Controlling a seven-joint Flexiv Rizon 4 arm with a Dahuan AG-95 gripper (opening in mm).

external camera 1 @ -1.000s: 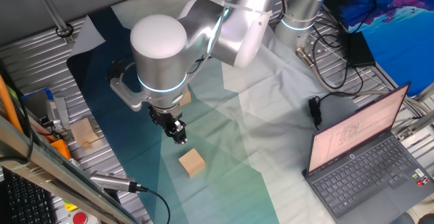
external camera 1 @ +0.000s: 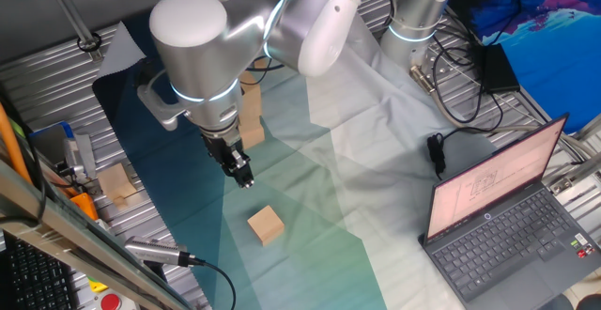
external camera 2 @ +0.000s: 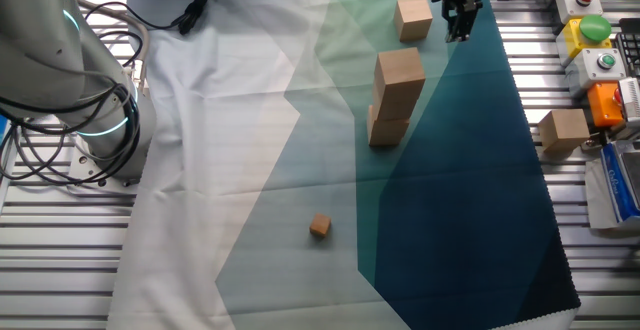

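Note:
My gripper (external camera 1: 242, 177) hangs above the cloth, close to a lone wooden block (external camera 1: 266, 224) but apart from it. In exterior view 2 the gripper (external camera 2: 458, 28) shows at the top edge, to the right of that same block (external camera 2: 413, 18). No object shows in its fingers, whose spacing is too small to make out. A tall wooden block (external camera 2: 399, 82) rests on a lower block (external camera 2: 387, 130), forming a stack. Exterior view 1 shows this stack partly hidden behind the arm. A small wooden cube (external camera 2: 320, 225) lies by itself on the cloth.
Another wooden block (external camera 2: 564, 131) sits off the cloth, near the control buttons (external camera 2: 595, 28). An open laptop (external camera 1: 507, 218) occupies the right side in exterior view 1. Cables lie around the robot base (external camera 2: 110, 130). Much of the cloth (external camera 2: 450, 240) is bare.
The arm and gripper have risen and shifted back and left in exterior view 1, away from the lone block. More of the stack shows now. The lone block has not moved.

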